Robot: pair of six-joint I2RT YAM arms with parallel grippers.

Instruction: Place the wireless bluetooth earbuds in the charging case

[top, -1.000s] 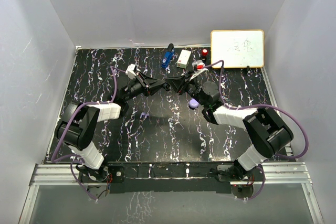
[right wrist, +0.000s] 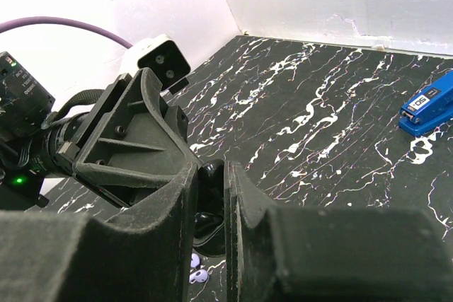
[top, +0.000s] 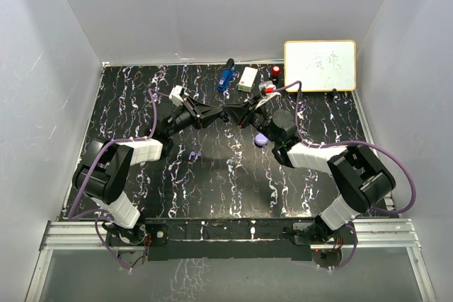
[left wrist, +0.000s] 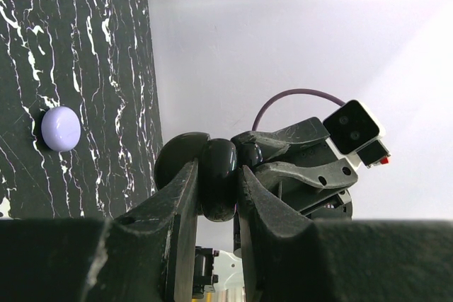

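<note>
Above the middle of the table, my left gripper is shut on a glossy black charging case (left wrist: 219, 187), with a rounded black part beside it like a raised lid. My right gripper comes in from the other side, shut on a small glossy black piece (left wrist: 250, 154) right against the case; I cannot tell whether this is an earbud or part of the case. The case's inside is hidden by the fingers. On the table lie purple earbuds (top: 195, 155) at left and a round purple case (top: 260, 139) at right.
At the back stand a blue stapler (top: 226, 78), a white box (top: 248, 78), a dark red-capped bottle (top: 275, 73) and a whiteboard (top: 320, 65). The front middle of the marbled table (top: 226, 192) is free.
</note>
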